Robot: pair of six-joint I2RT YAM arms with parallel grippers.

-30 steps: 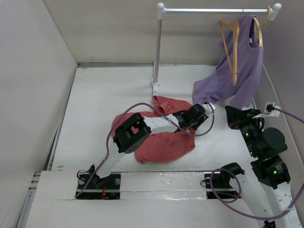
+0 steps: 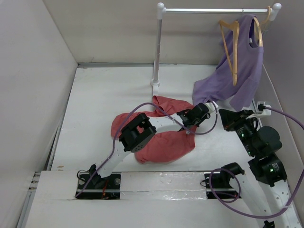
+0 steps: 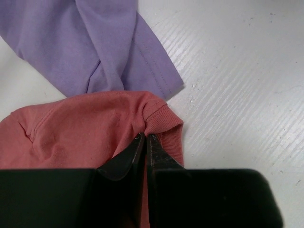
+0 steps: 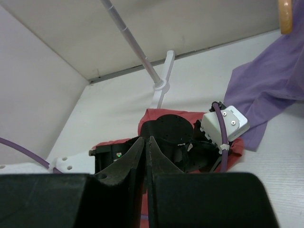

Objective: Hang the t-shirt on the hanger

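Note:
A red T-shirt point(image 2: 164, 149) point(image 3: 80, 130) lies crumpled on the white floor under my left arm. My left gripper point(image 2: 199, 118) is down at its right edge, fingers shut at a folded hem; whether cloth is between them I cannot tell. My right gripper point(image 2: 228, 121) is raised to the right of it, fingertips close together, nothing visible between them. An empty wooden hanger point(image 2: 234, 52) hangs on the rail point(image 2: 213, 10), beside another hanger holding a purple garment point(image 2: 244, 61).
The purple garment trails onto the floor just behind the red T-shirt. The rack's upright point(image 2: 156, 52) stands behind the shirt. Floor on the left point(image 2: 85, 104) is clear; the right wall is close to my right arm.
My left gripper has shifted slightly to the right since a second ago. My right gripper has moved slightly left and down the view. The shirt looks unchanged.

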